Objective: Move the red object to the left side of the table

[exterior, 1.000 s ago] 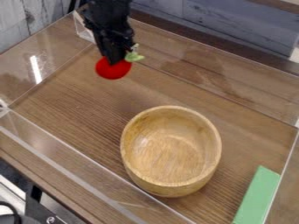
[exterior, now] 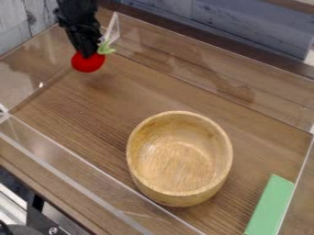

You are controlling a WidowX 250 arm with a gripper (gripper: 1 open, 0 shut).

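Observation:
A round red object (exterior: 87,62) is at the upper left of the camera view, over the left part of the wooden table (exterior: 92,110). My dark gripper (exterior: 84,52) comes down on it from the top edge and is shut on its upper part. The fingers cover the top of the red object. Whether its underside touches the table I cannot tell. A pale green and white piece (exterior: 110,32) shows right beside the gripper.
A large round wooden bowl (exterior: 179,158) stands at the lower middle. To its right, a green block (exterior: 269,206) lies near the corner. Bare table stretches between the red object and the bowl, and a raised rim (exterior: 37,92) runs along the left side.
My gripper and the red object in it have moved left and a little up in the view. The bowl and green block have stayed put.

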